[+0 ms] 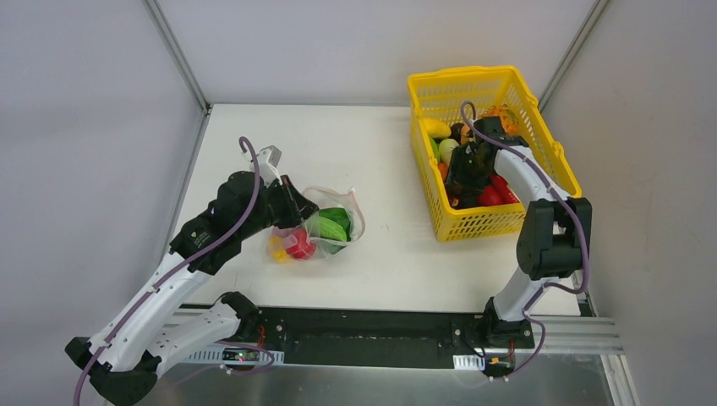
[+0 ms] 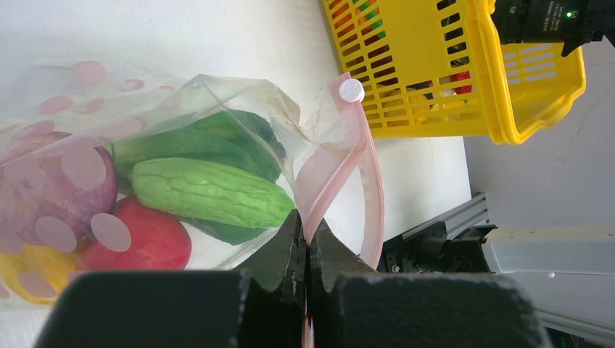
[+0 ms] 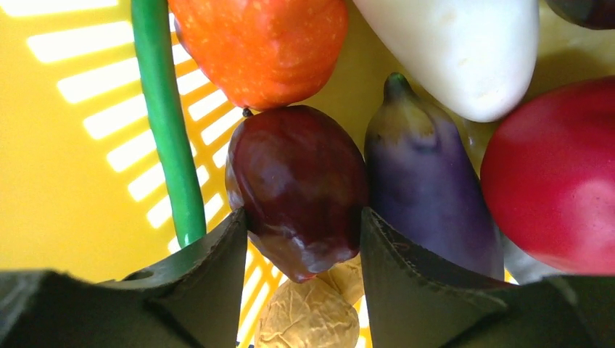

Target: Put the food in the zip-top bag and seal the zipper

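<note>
The zip top bag (image 1: pixel 338 211) lies on the white table holding green vegetables (image 2: pixel 210 188), a red one (image 2: pixel 141 239), a purple one and a yellow one. My left gripper is shut on the bag's pink zipper rim (image 2: pixel 326 181), holding it up. Inside the yellow basket (image 1: pixel 465 220), my right gripper has its fingers either side of a dark red oval food (image 3: pixel 294 174), touching or nearly touching it; whether it grips cannot be told.
Around the dark red food lie an eggplant (image 3: pixel 428 188), an orange food (image 3: pixel 261 43), a green bean (image 3: pixel 163 116), a white food and a tomato-like one (image 3: pixel 551 174). The table between bag and basket is clear.
</note>
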